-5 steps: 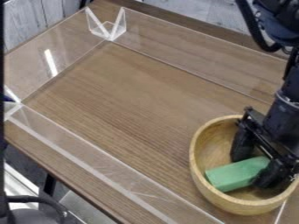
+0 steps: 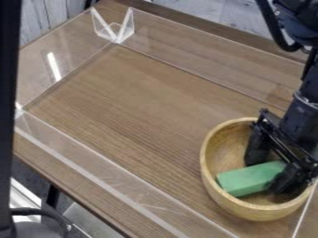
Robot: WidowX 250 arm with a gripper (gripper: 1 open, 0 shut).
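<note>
A wooden bowl sits at the lower right of the camera view, with a green block lying inside it. My black gripper reaches down from the right into the bowl, over the back right part of the green block. Its fingertips are dark and partly hide the block, and whether they touch it is hard to tell. The gripper is open.
The wooden table is clear across its middle and left. Clear strips run along its edges, and a clear plastic bracket stands at the back left. A black post runs down the left edge.
My gripper has shifted slightly toward the back, together with the bowl. The bowl and the green block have moved a little from where they were about a second ago.
</note>
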